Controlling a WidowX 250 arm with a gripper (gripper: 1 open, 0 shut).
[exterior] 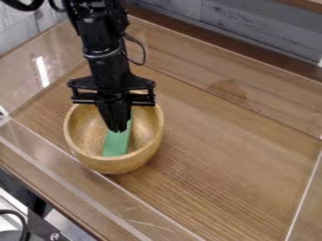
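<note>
A round wooden bowl (138, 153) sits near the left edge of the tabletop, holding a green oblong object (117, 142). The black arm comes down from the top, and its gripper (117, 123) hangs over the bowl's back half, just above the green object's upper end. The fingers are close together; whether they touch the object is unclear.
The bare wooden table (234, 160) is clear to the right and behind. A pale grey wall (258, 28) runs along the back, and a black cable lies at the bottom left corner.
</note>
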